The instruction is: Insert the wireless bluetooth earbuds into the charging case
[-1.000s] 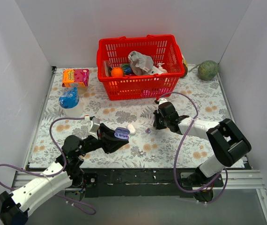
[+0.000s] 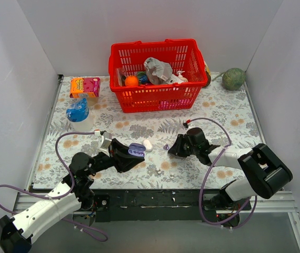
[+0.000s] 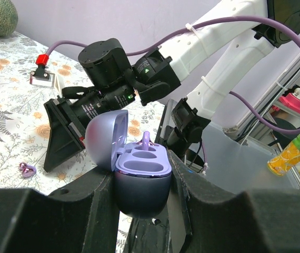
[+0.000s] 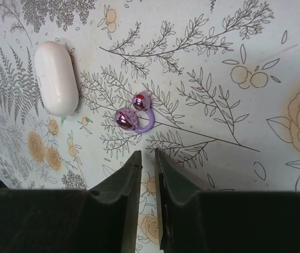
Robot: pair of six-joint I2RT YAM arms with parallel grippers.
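Observation:
Held up off the table, the purple charging case has its lid raised, and my left gripper is shut on its lower body. A purple loop stands up from the case's inner tray. One earbud, metallic purple with a curved clip, lies loose on the patterned table. Close by it, my right gripper is slightly open, with a narrow gap and nothing between its fingertips. That earbud shows small in the top view, just left of the right fingers.
A smooth white oval object lies left of the loose earbud. Behind are a red basket of goods, a blue-topped container, a snack box and a green round fruit. Table space around the earbud is clear.
My right gripper has shifted toward the table's front edge and turned, staying to the right of the earbud. The left arm, the case and the loose earbud have not moved.

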